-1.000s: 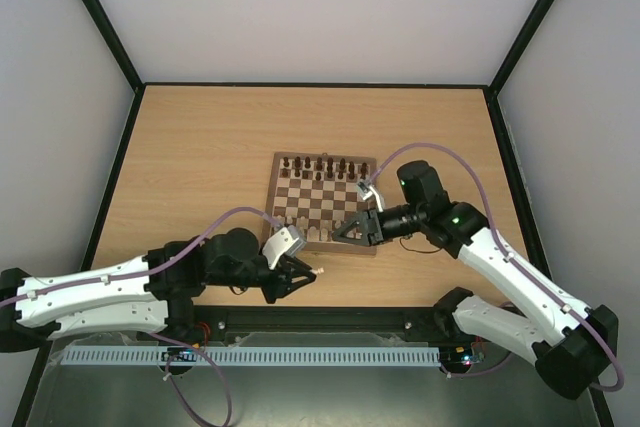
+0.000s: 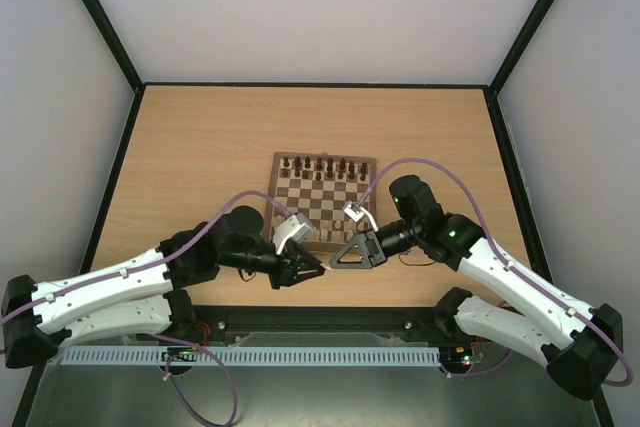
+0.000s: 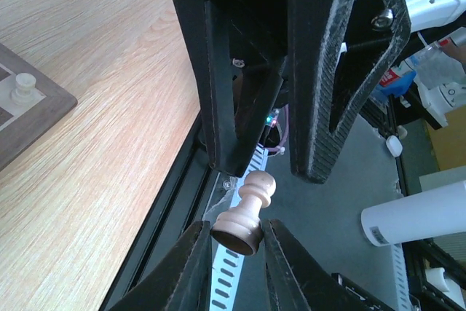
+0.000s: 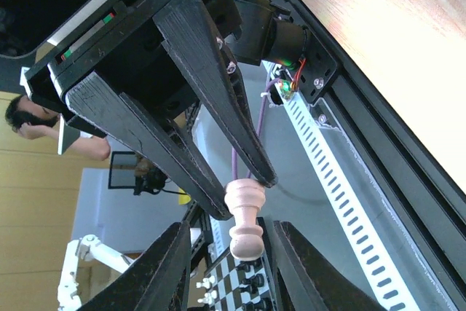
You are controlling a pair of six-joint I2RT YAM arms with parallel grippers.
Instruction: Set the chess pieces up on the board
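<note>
A pale pawn (image 3: 242, 216) is pinched by its base in my left gripper (image 2: 322, 269), which is shut on it in front of the chessboard. My right gripper (image 2: 332, 263) faces it with fingers apart. The right wrist view shows the pawn's head (image 4: 247, 244) between the right fingers, with a gap on the left side. In the left wrist view, the right arm's dark fingers (image 3: 309, 158) stand just above the pawn's head. The board (image 2: 322, 209) lies beyond, with dark pieces (image 2: 308, 164) along its far side; the arms partly cover its near side, where some pale pieces show.
A pale piece (image 3: 24, 87) stands on the board's corner in the left wrist view. Bare tabletop (image 2: 200, 167) spreads left of the board. Below the table's front edge runs a perforated metal rail (image 2: 250, 357). Both grippers are close together.
My right gripper has come down toward the front and met the left gripper at the pawn. The left gripper has shifted slightly right, still holding the pawn.
</note>
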